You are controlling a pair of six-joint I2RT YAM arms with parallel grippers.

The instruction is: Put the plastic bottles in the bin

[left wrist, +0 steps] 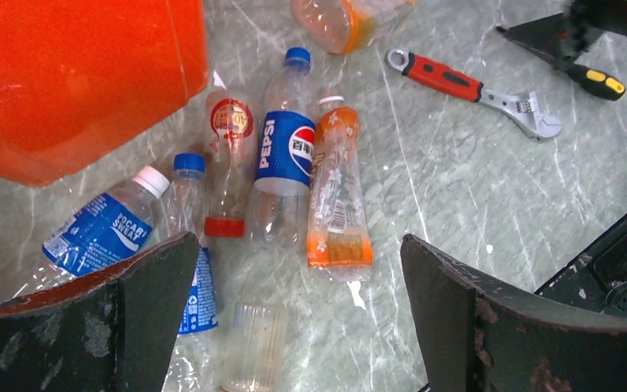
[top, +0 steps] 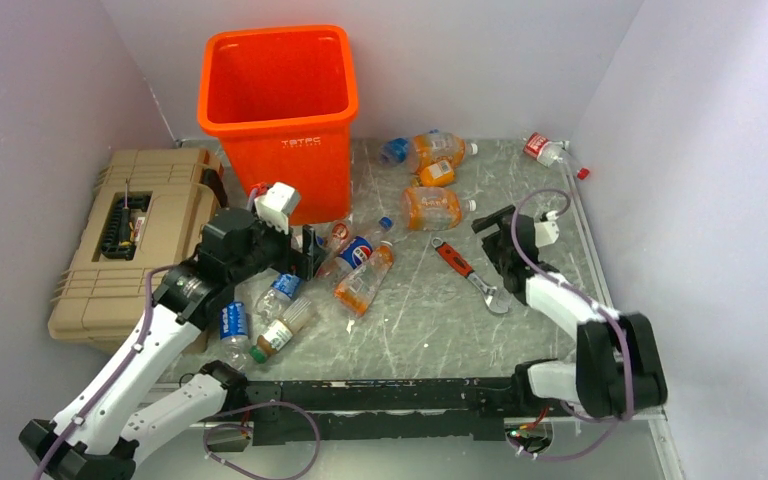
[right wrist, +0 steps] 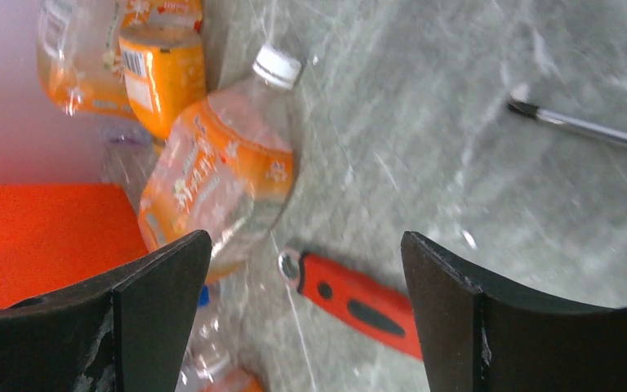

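Observation:
The orange bin stands upright at the back, its visible inside empty. In front of it, several bottles lie together: a Pepsi bottle, a crushed orange-label bottle, a red-capped bottle, and a white-capped blue-label bottle. Over this group hangs my left gripper, open and empty. To the bin's right lie a big orange-label bottle, a small orange bottle and another orange-label bottle. My right gripper is open and empty, right of the big orange-label bottle. A red-label bottle lies at the far right corner.
A red-handled adjustable wrench lies mid-table, near my right gripper. The screwdriver is beneath the right arm, partly hidden from above. A tan tool case takes up the left side. The front middle of the table is bare.

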